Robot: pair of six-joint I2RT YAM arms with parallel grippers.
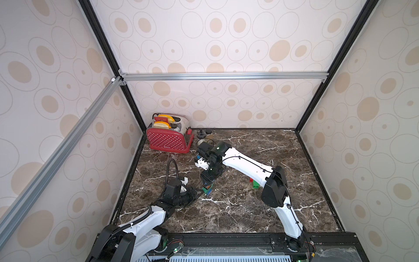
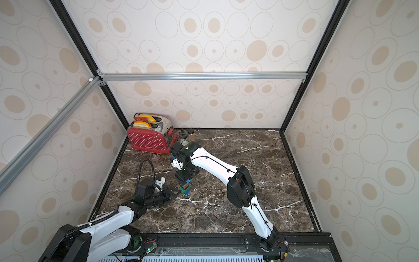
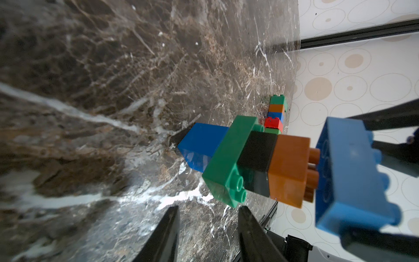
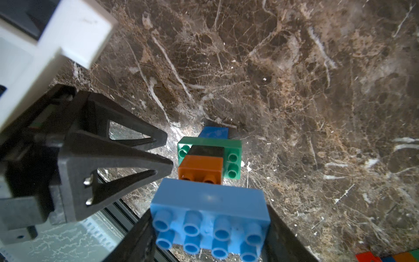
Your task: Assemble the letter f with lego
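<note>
A lego stack lies on the marble table: a blue brick (image 3: 198,144), a long green brick (image 3: 224,157), a black brick (image 3: 257,152) and an orange brick (image 3: 288,166) with its studs facing the light blue brick (image 3: 349,170). My right gripper (image 1: 206,178) is shut on that light blue brick, holding it just above the orange one. My left gripper has its fingers apart, empty, beside the stack; in the right wrist view its fingertips point at the stack from the left.
Other bricks, including a red one (image 4: 366,257), lie to the right, partly behind my right arm. A red toaster (image 1: 168,139) and jars (image 1: 201,137) stand at the back left. The marble table (image 1: 288,148) is clear at back right.
</note>
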